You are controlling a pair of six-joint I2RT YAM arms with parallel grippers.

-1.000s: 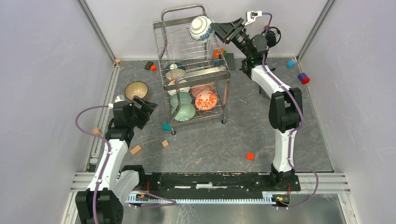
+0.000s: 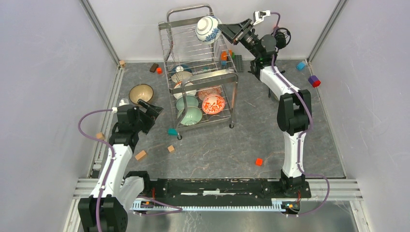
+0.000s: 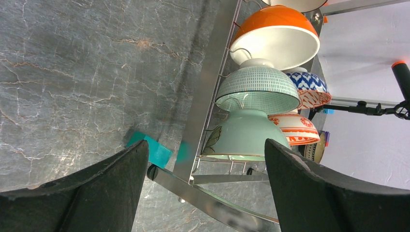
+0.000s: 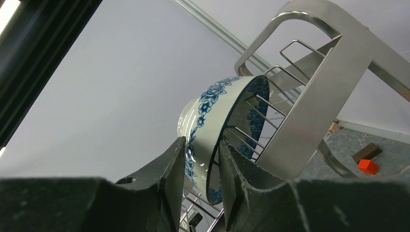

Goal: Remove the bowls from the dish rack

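A blue-and-white bowl (image 2: 207, 30) (image 4: 208, 116) stands on edge on the top tier of the steel rack (image 2: 222, 73). My right gripper (image 2: 220, 28) is at its rim, fingertips either side of the wall; whether they grip it is unclear. My left gripper (image 2: 153, 109) is open beside the lower tier, where green bowls (image 2: 192, 117) (image 3: 246, 135), orange-patterned bowls (image 2: 213, 104) and others sit. A tan bowl (image 2: 141, 91) lies on the floor left of the rack.
Loose blocks lie around the rack, among them a teal one (image 2: 172, 131) and a red one (image 2: 259, 161). The grey floor (image 2: 217, 154) in front is mostly clear, as is the right side.
My right gripper and the top bowl have shifted very slightly. The left arm has not moved.
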